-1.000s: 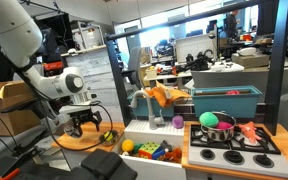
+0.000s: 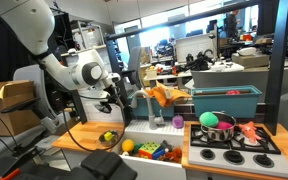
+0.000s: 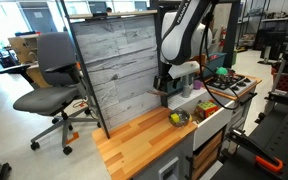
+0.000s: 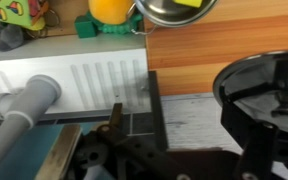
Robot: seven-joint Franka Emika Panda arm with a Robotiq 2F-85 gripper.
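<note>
My gripper (image 2: 117, 97) hangs above the left end of the counter, in front of the grey wood-plank wall. In the wrist view the gripper is open, its dark fingers well apart. A metal bowl (image 3: 180, 117) with something yellow in it stands on the wooden counter below; the wrist view shows the bowl (image 4: 181, 8) at its top edge. A round dark thing with a silver rim (image 4: 267, 82) appears beside the right finger. I cannot tell what it is or whether it touches the finger.
Right of the gripper stand a faucet (image 2: 147, 98) and an orange cloth (image 2: 165, 95). A stove (image 2: 239, 150) bears a pot (image 2: 217, 128) with colourful things. An open drawer (image 2: 156, 151) holds several toys. Bare wood (image 3: 134, 142) lies left of the bowl.
The arm has risen from low over the counter's left end and moved right, towards the faucet. The metal bowl stays on the counter.
</note>
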